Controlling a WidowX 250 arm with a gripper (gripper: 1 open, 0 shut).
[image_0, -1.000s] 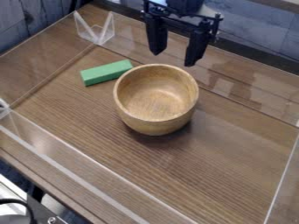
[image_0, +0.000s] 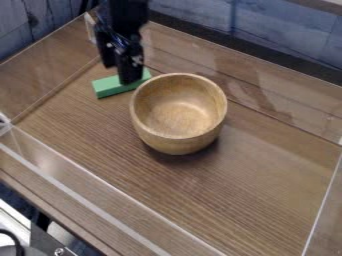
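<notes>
My dark gripper (image_0: 118, 60) is at the top left, blurred, just above a green block (image_0: 123, 85) that lies on the wooden table behind a wooden bowl (image_0: 179, 115). Its fingers point downward and look apart, with no object visible between them. The bowl sits near the middle, empty.
The table (image_0: 160, 200) is clear in front and to the right of the bowl. A blue wall (image_0: 267, 25) stands along the back, and the table's edge runs along the lower left.
My gripper has moved left from above and behind the bowl to over the green block, and lower. The bowl and block look unmoved.
</notes>
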